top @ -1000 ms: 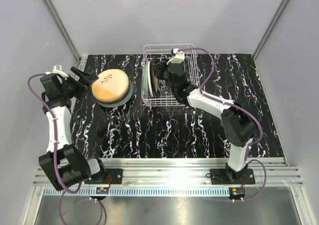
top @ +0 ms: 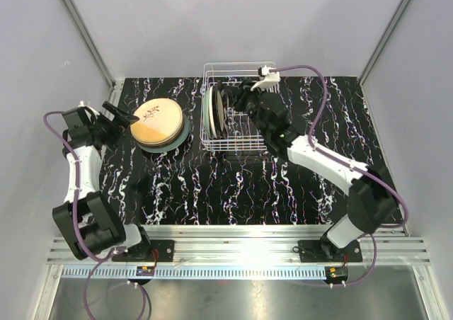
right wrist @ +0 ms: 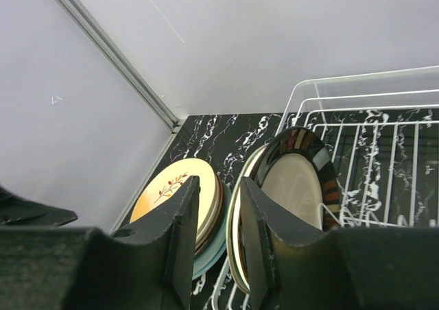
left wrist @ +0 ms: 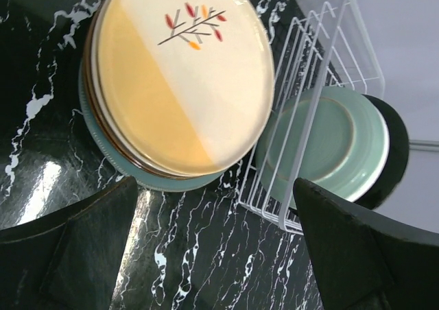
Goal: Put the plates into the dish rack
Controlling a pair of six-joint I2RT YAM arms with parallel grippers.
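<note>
A stack of plates (top: 156,118) sits on the black marbled counter, a cream-and-yellow one with a leaf print on top (left wrist: 185,84) and a teal one below. Several plates stand upright in the left part of the white wire rack (top: 233,139), including a pale green one (left wrist: 326,145) and a dark patterned one (right wrist: 302,142). My left gripper (top: 127,115) is open at the stack's left, nothing between its fingers. My right gripper (top: 238,97) is over the rack just right of the standing plates, part open; in its wrist view I cannot tell whether anything is between the fingers.
The rack's right part has free slots (right wrist: 411,125). The counter is clear at the front and right (top: 325,100). Walls bound the counter at back and sides.
My right arm has shifted to the right, its gripper slightly away from the standing plates. The left arm has moved slightly; the stack is unchanged.
</note>
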